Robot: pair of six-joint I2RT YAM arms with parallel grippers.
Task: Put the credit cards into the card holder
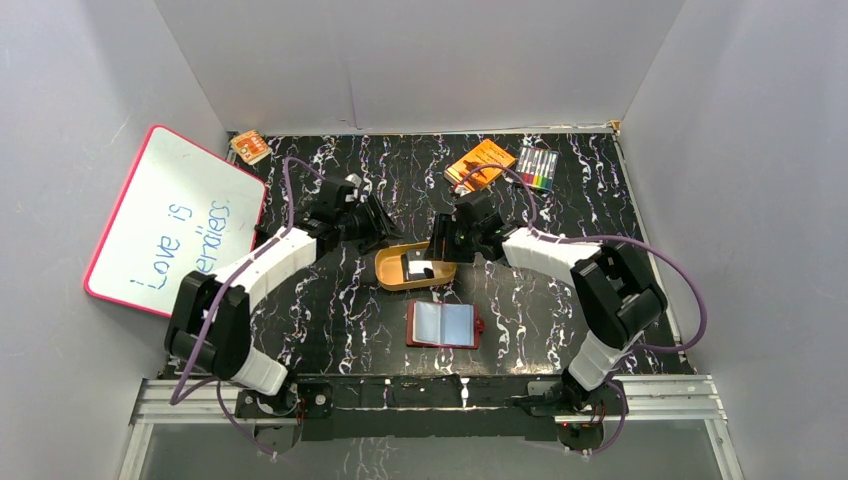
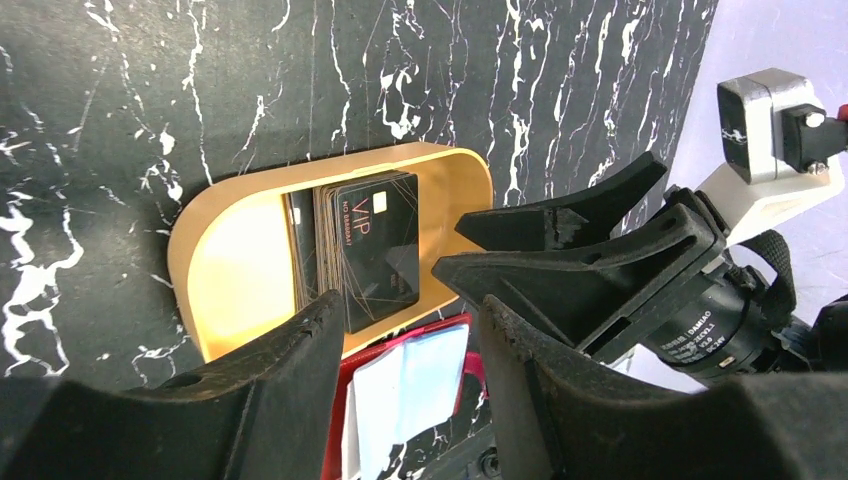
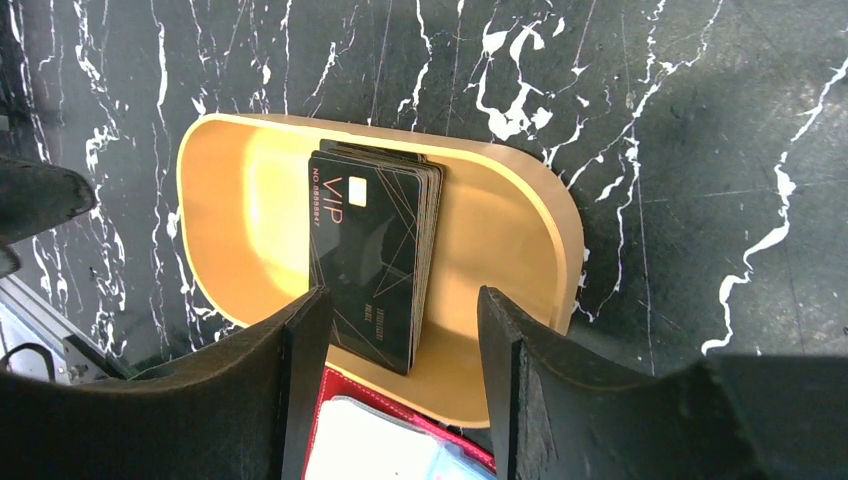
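A stack of black VIP cards lies in a shallow tan tray (image 1: 388,280) at the table's middle; the right wrist view shows the same card stack (image 3: 365,250) slightly fanned. In front of the tray lies the red card holder (image 1: 443,326), spread open with pale clear sleeves. My left gripper is above the tray's left side, fingers apart and empty. Over the tray's right end is my right gripper, also open, with nothing held; the cards are below its fingers.
A whiteboard (image 1: 175,225) with writing leans at the left. Orange books (image 1: 480,163) and a set of markers (image 1: 537,167) lie at the back right. A small orange box (image 1: 251,147) is at the back left. Both grippers are close together over the tray.
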